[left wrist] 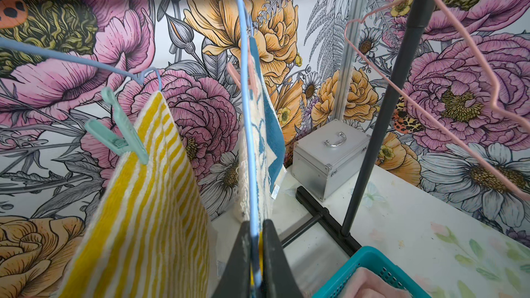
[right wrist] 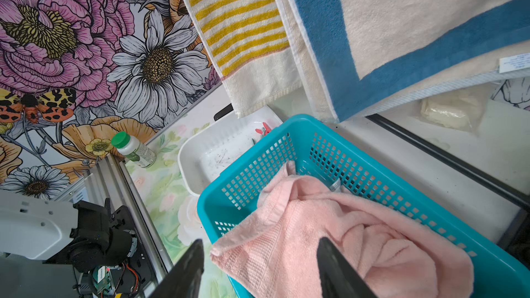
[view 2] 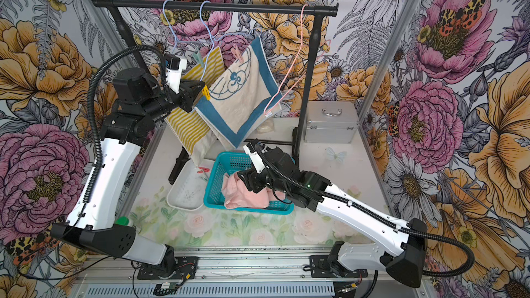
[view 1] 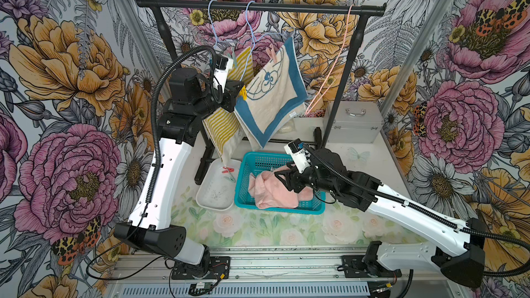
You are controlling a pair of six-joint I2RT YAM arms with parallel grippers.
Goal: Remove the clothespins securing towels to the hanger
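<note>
My left gripper is shut at the lower left end of the blue hanger (left wrist: 244,77). A sliver of yellow clothespin (view 1: 243,93) shows between its fingertips, with the hanger wire passing in front. From that hanger hangs the blue-bordered towel (view 1: 274,95), a pink clothespin (view 1: 272,54) on its upper edge. Behind it, a yellow-striped towel (left wrist: 138,198) is held on another blue hanger by a green clothespin (left wrist: 120,131). My right gripper stands open over the pink towel (right wrist: 309,226) in the teal basket (right wrist: 209,198), with nothing gripped.
A white tray (view 1: 205,196) with a red clothespin (view 1: 227,170) and a green one lies left of the basket. An empty pink hanger (view 1: 334,66) hangs at the right of the black rack (view 1: 287,7). A silver case (view 1: 354,124) stands at the back right.
</note>
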